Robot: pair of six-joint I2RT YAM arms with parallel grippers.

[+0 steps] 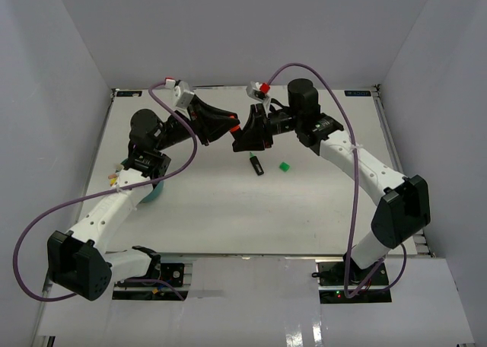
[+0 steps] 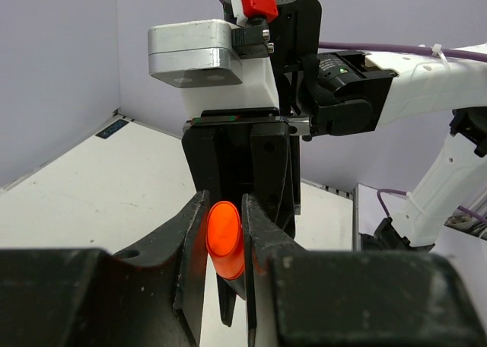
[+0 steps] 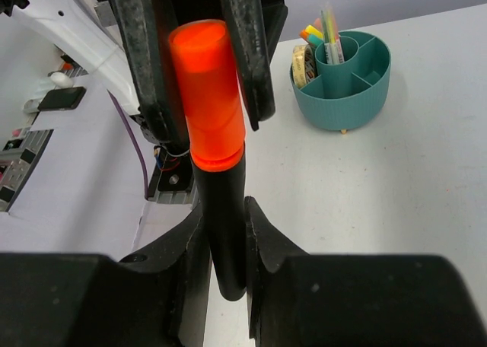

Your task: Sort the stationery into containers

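A cylindrical item, orange at one end and black at the other (image 3: 221, 218), hangs above the table between the two grippers. My left gripper (image 1: 234, 125) is shut on its orange part (image 2: 225, 240). Around the black end is my right gripper, one finger on each side; whether those fingers press on it I cannot tell. The teal divided holder (image 3: 342, 109) stands on the table, with several pens (image 3: 329, 39) and a tape roll (image 3: 303, 65) in it. On the table lie a slim black item (image 1: 256, 166) and a small green block (image 1: 284, 167).
The white table (image 1: 228, 218) is bare at its front middle. Both arms meet over the back half of the table. Purple cables (image 1: 354, 202) loop beside the arms. Grey walls (image 1: 46, 134) close in the sides and back.
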